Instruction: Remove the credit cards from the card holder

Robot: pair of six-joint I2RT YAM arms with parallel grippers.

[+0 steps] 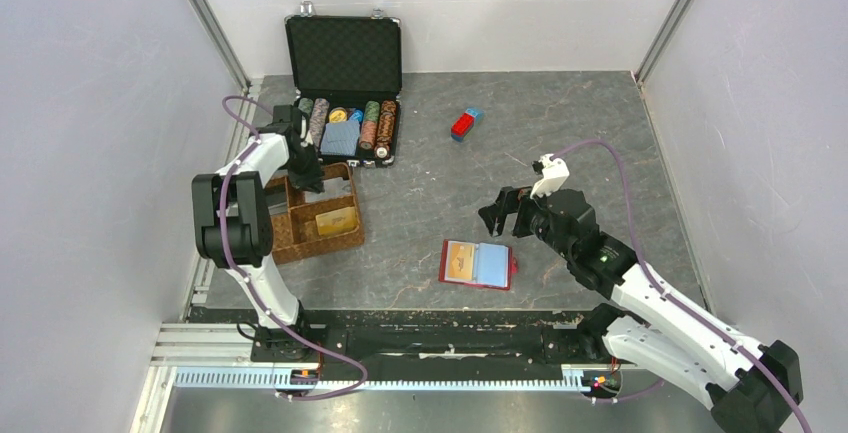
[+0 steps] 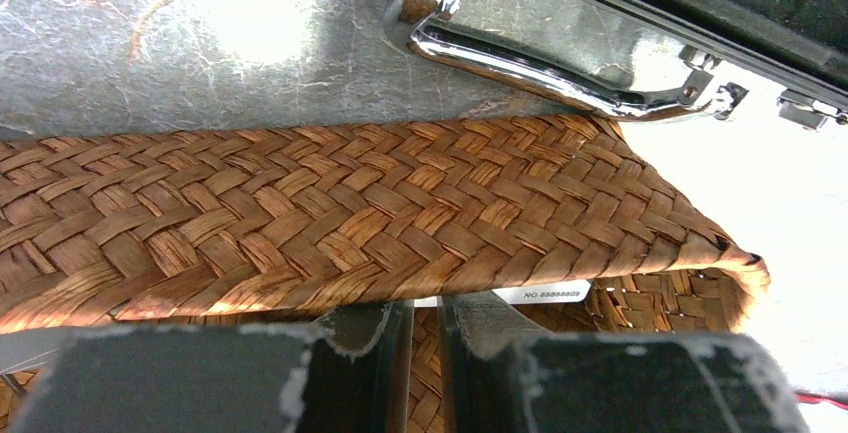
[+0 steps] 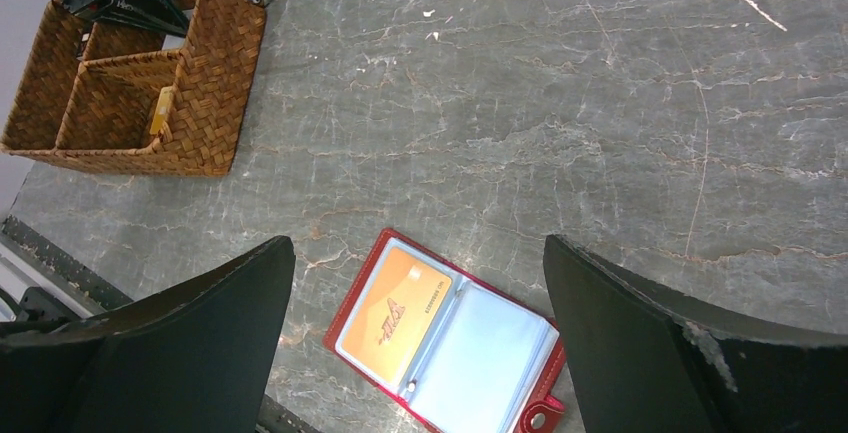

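Note:
The open red card holder [image 1: 511, 266] lies on the table front with an orange card [image 1: 460, 261] and a light blue card [image 1: 490, 265], also seen in the right wrist view. My right gripper [image 1: 497, 211] stands open above and behind it, nothing between its fingers. My left gripper is shut down inside the woven basket [image 2: 330, 203]. A white card [image 2: 541, 293] shows at its fingertips, partly hidden by the rim; whether the fingers grip it is hard to tell.
A yellow item [image 1: 336, 221] is in the basket's front compartment. An open case [image 1: 344, 56] of chips stands behind the basket. Red and blue blocks [image 1: 463, 125] lie at the back. The table's middle and right are clear.

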